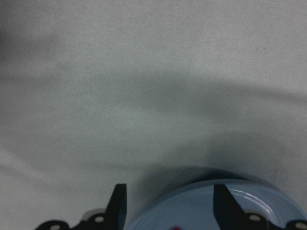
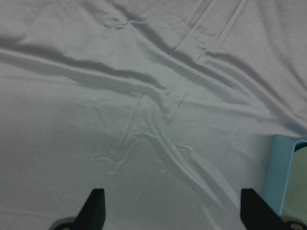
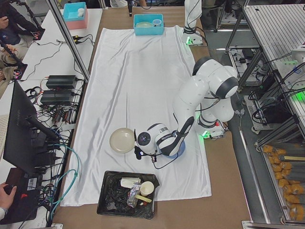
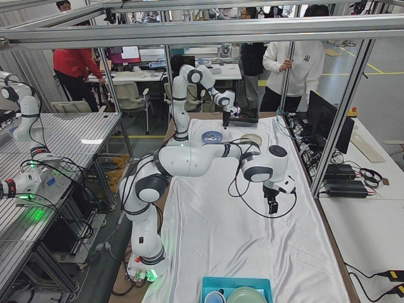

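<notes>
In the camera left view my left gripper (image 3: 139, 151) hangs between the beige plate (image 3: 121, 140) and the blue plate (image 3: 179, 151), which the arm largely covers. The left wrist view shows the blue plate's rim (image 1: 187, 203) under the open fingers (image 1: 170, 191), a small red piece just visible at the bottom edge, nothing visibly held. My right gripper (image 4: 273, 203) points down over the white cloth; in the right wrist view it stands open over bare cloth, the corner of a teal bin (image 2: 278, 167) at right.
A black tray (image 3: 114, 195) of assorted items lies at the near edge. The teal bin (image 3: 143, 30) with dishes stands at the opposite end. The middle of the cloth is clear. Monitors and cables line the side table.
</notes>
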